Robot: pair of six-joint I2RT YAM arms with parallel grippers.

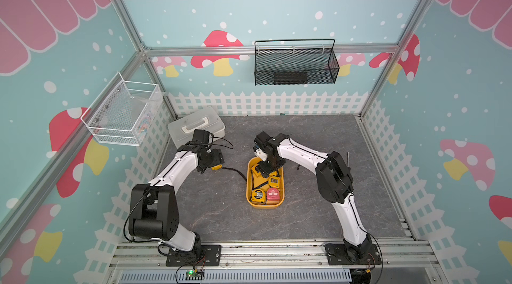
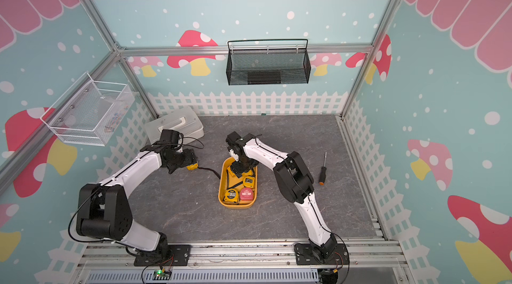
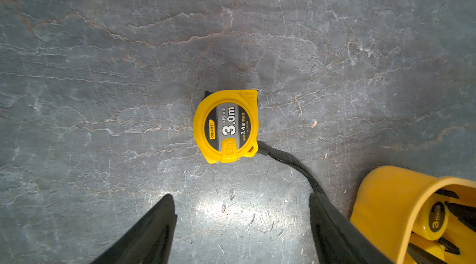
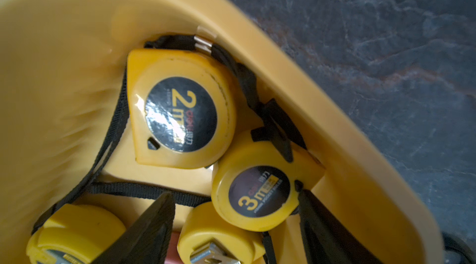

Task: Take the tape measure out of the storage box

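Note:
The yellow storage box (image 1: 248, 198) holds several tape measures. In the right wrist view lie a 2 m tape measure (image 4: 181, 110), a 3 m one (image 4: 260, 179) overlapping its neighbour, and their black straps. A red-pink tape measure (image 1: 273, 194) sits at the box's front right. My right gripper is open over the box's far end, nothing held between its fingers. Outside the box, a yellow 3.0 m tape measure (image 3: 228, 127) lies flat on the table, its strap reaching toward the box. My left gripper hangs open above the table near it, empty.
A grey case (image 1: 197, 125) with a handle stands behind the left arm. At the right lies a screwdriver (image 2: 322, 172). A black wire basket (image 1: 296, 65) and a white one (image 1: 125, 113) hang on the walls. The table's back middle is clear.

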